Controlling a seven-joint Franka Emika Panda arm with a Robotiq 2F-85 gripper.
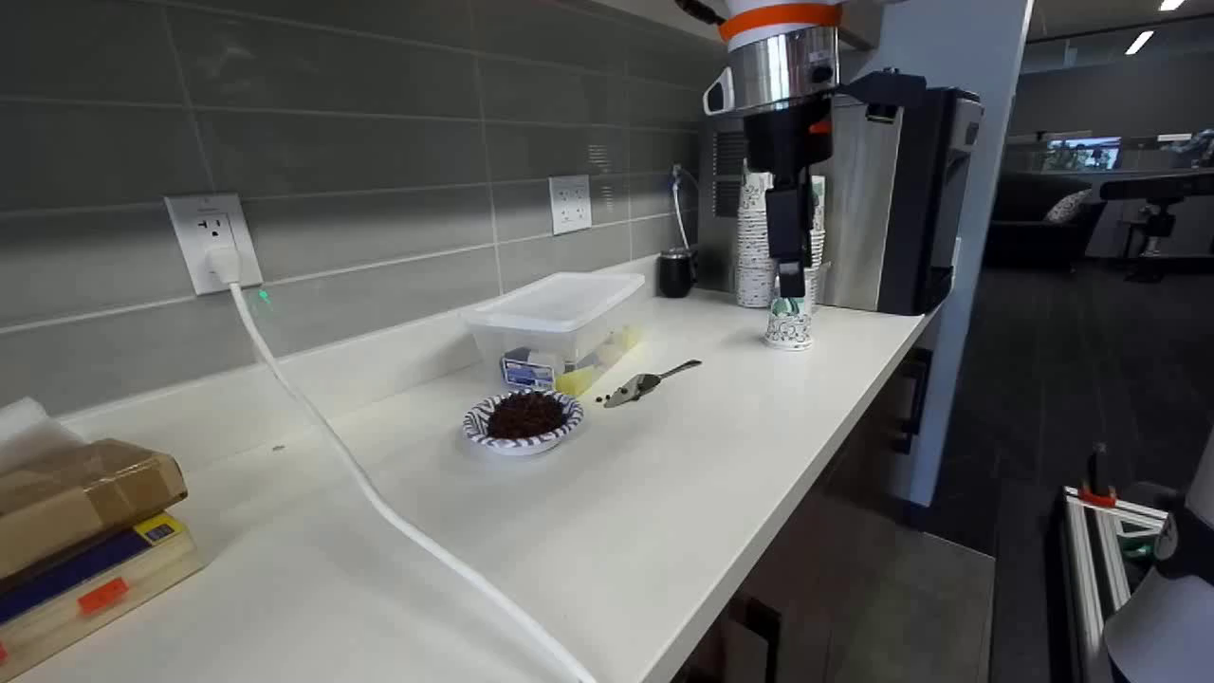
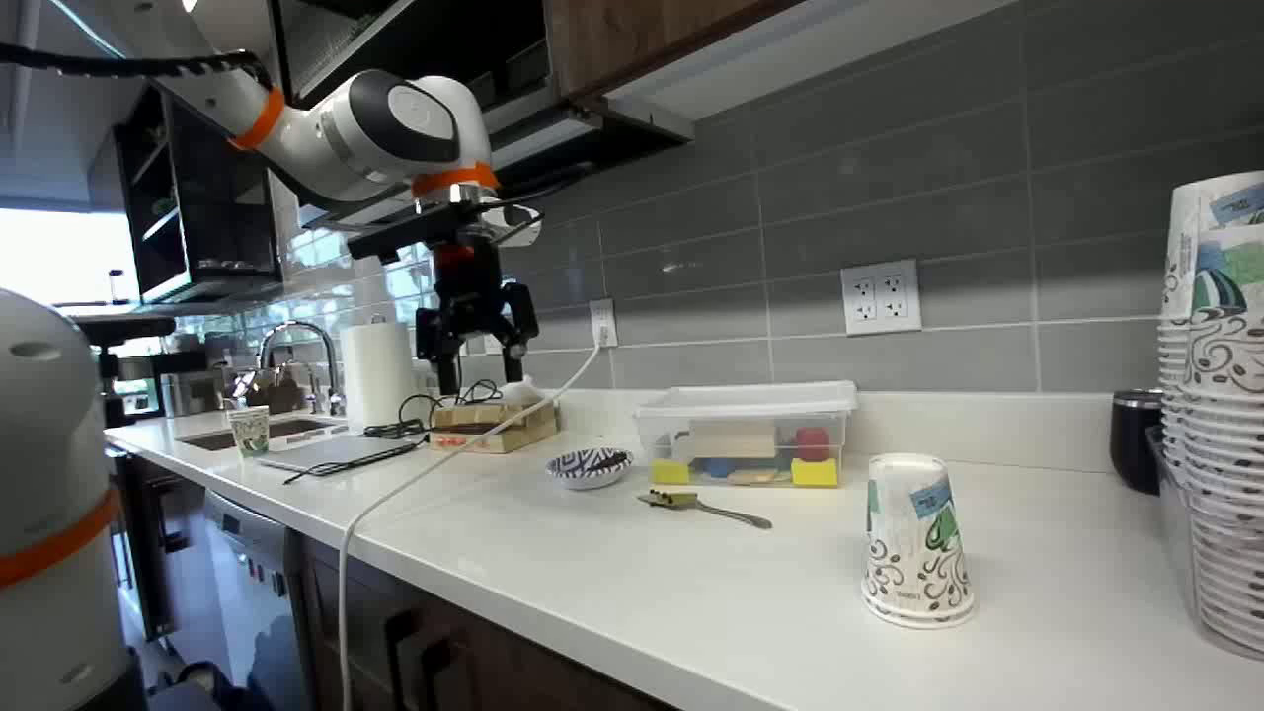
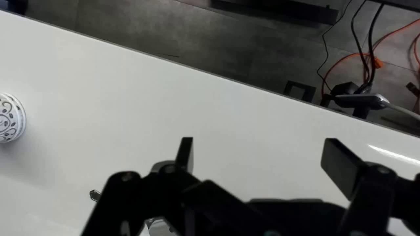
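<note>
My gripper is open above the white counter, with nothing between its fingers. On the counter sits a patterned bowl of dark brown bits. A metal cake server lies beside the bowl, a few dark bits on its blade; in the wrist view only its handle end clearly shows past my left finger. Upside-down paper cups stand nested together nearer the coffee machine, and their edge enters the wrist view at far left.
A lidded clear plastic box is against the wall behind the server. A white cable crosses the counter. Tall cup stacks and a steel machine occupy one end. Stacked boxes lie at the other.
</note>
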